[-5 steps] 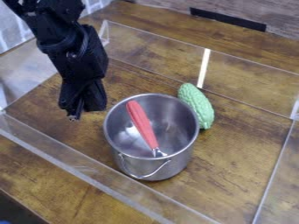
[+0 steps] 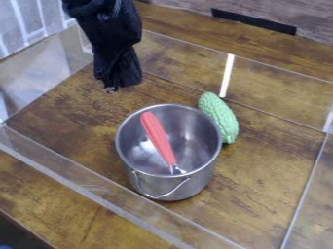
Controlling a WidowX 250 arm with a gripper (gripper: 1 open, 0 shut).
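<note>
My black gripper (image 2: 115,82) hangs at the upper left, above the wooden surface and behind the pot; it looks shut, with nothing visible between its fingers. A steel pot (image 2: 140,165) with a wire handle stands at the centre. Inside it lies a red-handled utensil (image 2: 158,137), its metal end toward the near rim. A green corn cob (image 2: 219,116) lies just right of the pot, at its back side.
Clear low walls (image 2: 46,159) border the wooden work surface (image 2: 267,146). The right side and the area left of the pot are free. A white strip (image 2: 228,75) lies at the back.
My gripper has risen and moved back, away from beside the pot's left side to the upper left. The pot, utensil and corn have not visibly moved.
</note>
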